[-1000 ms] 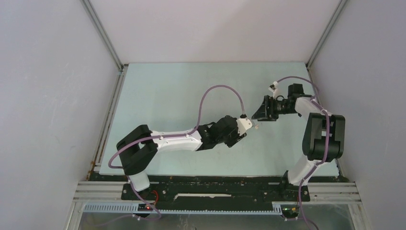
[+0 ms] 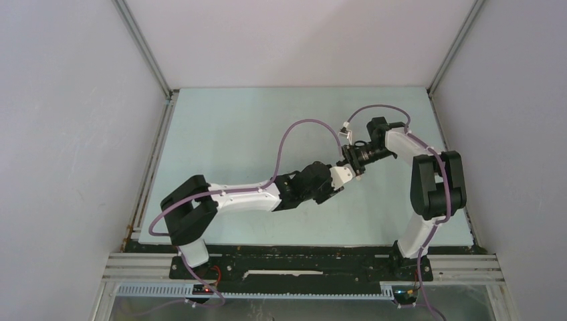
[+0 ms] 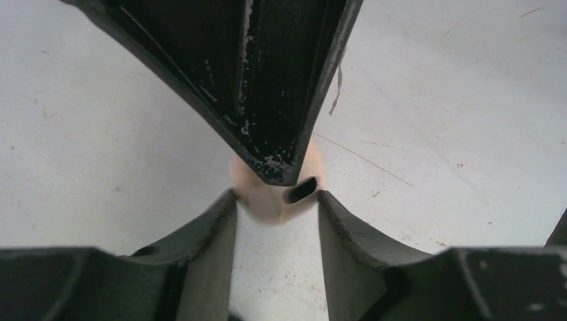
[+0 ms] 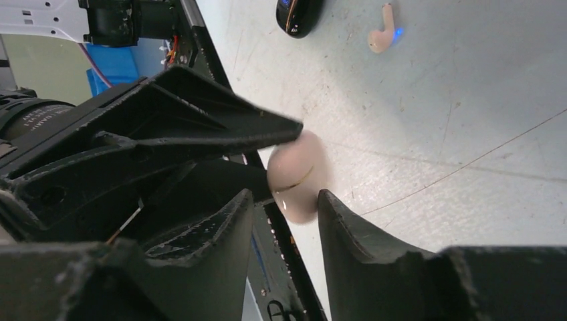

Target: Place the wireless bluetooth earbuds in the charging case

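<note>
A pale pink earbud (image 3: 267, 194) (image 4: 301, 170) case is suspended where my grippers meet. In the left wrist view, my left gripper (image 2: 336, 179) has its fingers around the case, apparently part open. My right gripper (image 2: 348, 159) is shut on it, its dark fingers reaching over it from above in the left wrist view. A pink earbud (image 4: 381, 37) with a blue light lies on the table in the right wrist view, near a glossy black object (image 4: 297, 15), likely another case, cut off by the top edge.
The pale table (image 2: 220, 120) is clear at the left and back. A dark rail (image 2: 301, 254) runs along its front edge; walls stand at both sides and behind. Purple tubes arch over both arms.
My right arm has moved left and toward the front to meet my left gripper at the pink case in the last moment. The left arm has barely moved.
</note>
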